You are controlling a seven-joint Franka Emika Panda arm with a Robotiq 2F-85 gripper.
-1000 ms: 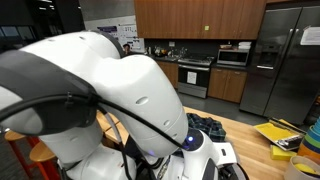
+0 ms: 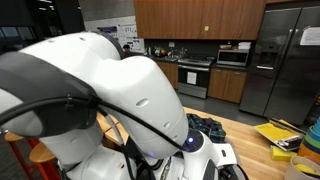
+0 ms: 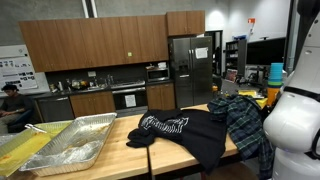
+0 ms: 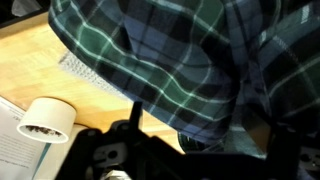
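Note:
A dark green and navy plaid cloth lies rumpled on the wooden table, filling much of the wrist view. My gripper is over it, open, with its two dark fingers wide apart and cloth visible below the gap. Folds rise close to the right finger; whether they touch it I cannot tell. In exterior view 1 the cloth shows just beyond my white arm, which hides the gripper. Exterior view 2 has the plaid cloth bunched at the table's right side.
A black cloth with white lettering is spread on the table left of the plaid one. Foil trays stand farther left. A white round container sits near the plaid cloth, and yellow items lie at the right.

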